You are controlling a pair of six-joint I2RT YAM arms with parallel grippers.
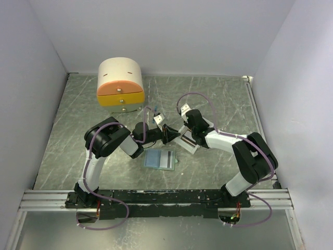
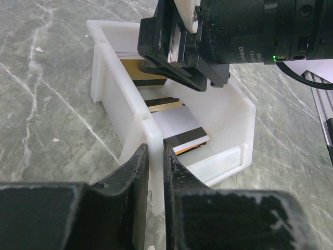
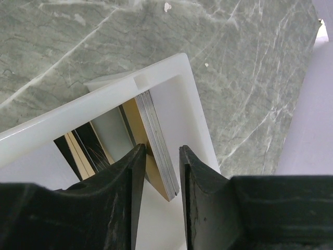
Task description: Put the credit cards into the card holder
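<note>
A white open box (image 2: 117, 86) holds several cards, among them a silver card (image 2: 179, 122) with a black stripe and a gold card (image 2: 143, 72). My left gripper is shut on the box's wall near a corner. Inside the box, my right gripper is part open, its fingers on either side of a leaning card with a grey striped edge (image 3: 156, 138); contact on both sides cannot be made out. The card holder (image 1: 159, 159), blue on the left and with grey pockets on the right, lies open in front of the box.
A rounded cabinet (image 1: 120, 78) with orange and yellow drawers stands at the back left. Behind my left gripper lies a small bluish item, hard to make out. The table's far right and left front are clear.
</note>
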